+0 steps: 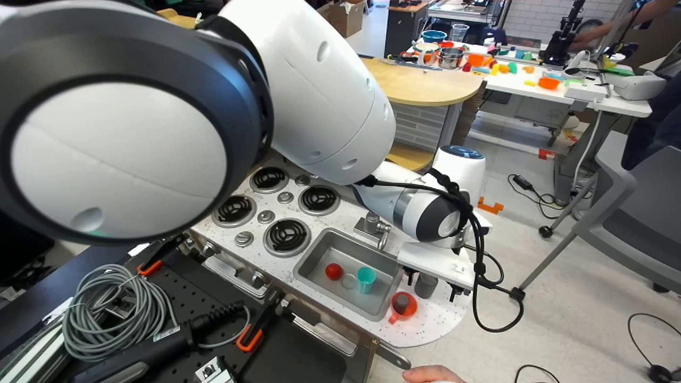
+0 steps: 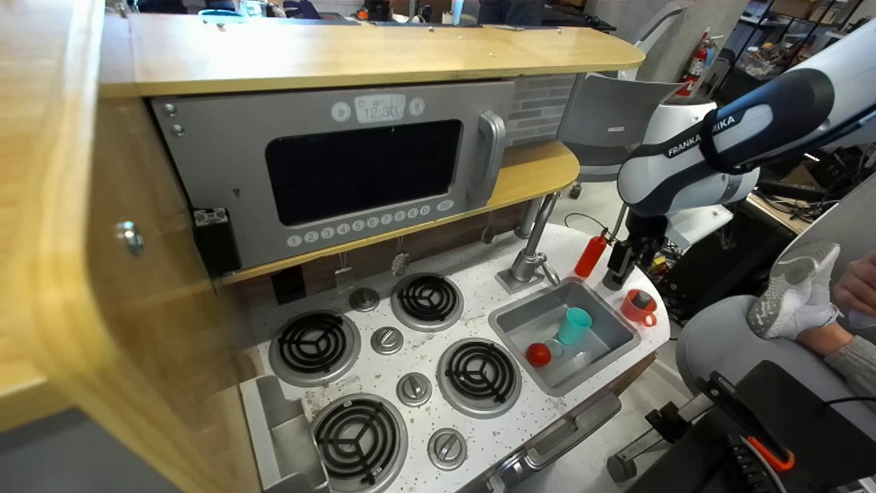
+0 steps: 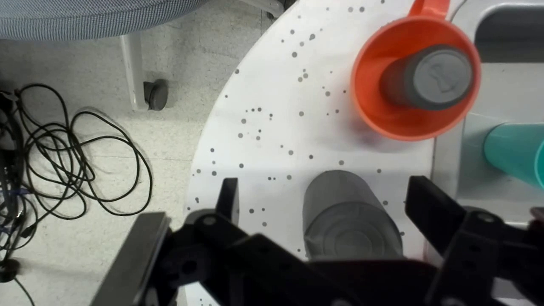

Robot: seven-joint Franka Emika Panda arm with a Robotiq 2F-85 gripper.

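A grey cup (image 3: 352, 224) stands on the white speckled counter beside the sink. In the wrist view my gripper is open, with one finger on either side of that cup and visible gaps to both. Exterior view 1 shows the gripper (image 1: 432, 281) low over the grey cup (image 1: 425, 286). From the other side, in exterior view 2, the gripper (image 2: 627, 256) partly hides the cup (image 2: 612, 280). An orange mug (image 3: 369, 109) with a grey object (image 3: 442, 76) standing inside sits close by, between the cup and the counter's rounded edge.
The sink (image 2: 593, 374) holds a teal cup (image 2: 575, 325), a red ball (image 2: 538, 354) and a clear ring-like item (image 1: 348, 281). A red bottle (image 2: 591, 256) stands behind the grey cup, near the faucet (image 2: 532, 246). Stove burners (image 1: 287, 236) lie farther left.
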